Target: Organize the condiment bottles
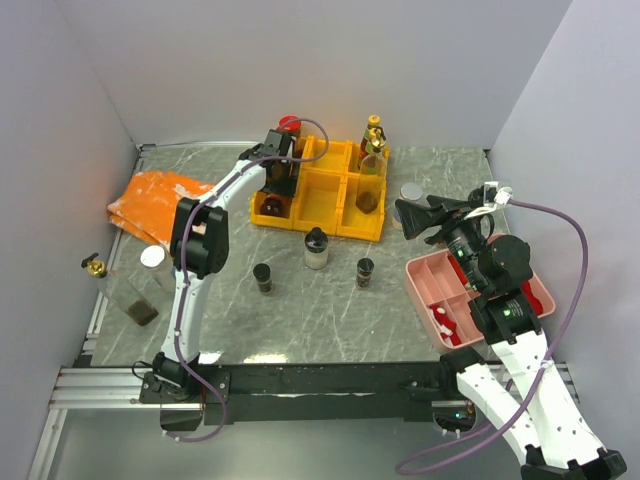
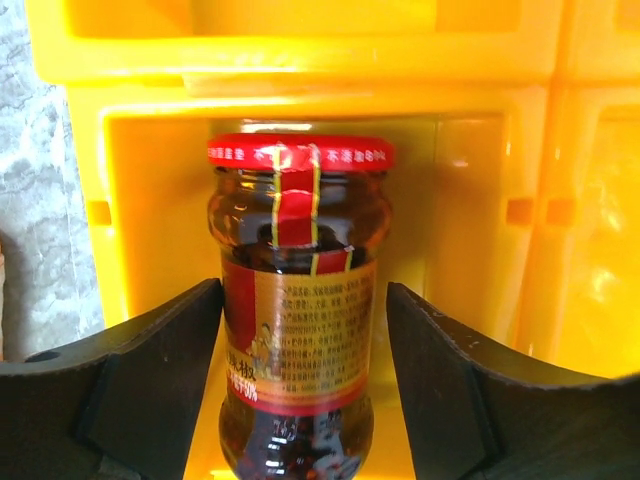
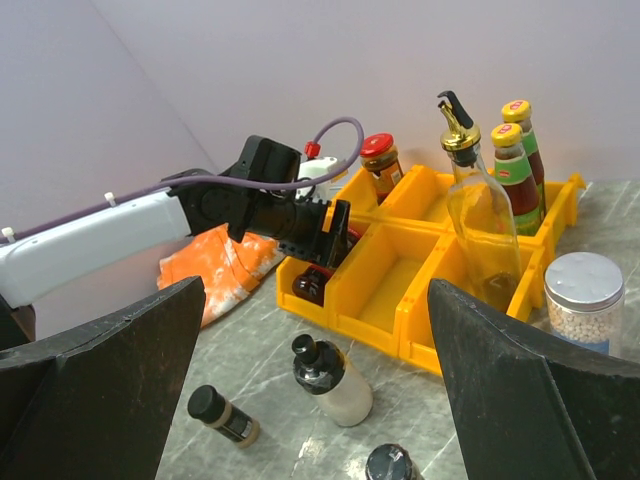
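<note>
In the left wrist view, a jar with a red lid leans or lies in a compartment of the yellow rack. My left gripper is partly open around it, one finger on each side; a small gap shows at the right finger. A second red-lidded jar stands in the rack's back left. The rack's right side holds a tall oil bottle and sauce bottles. My right gripper stands open and empty, over the table right of the rack.
In front of the rack stand a dark-capped shaker and two small dark jars. A white-lidded jar and another oil bottle are at left, near an orange cloth. The pink basket sits beneath my right arm.
</note>
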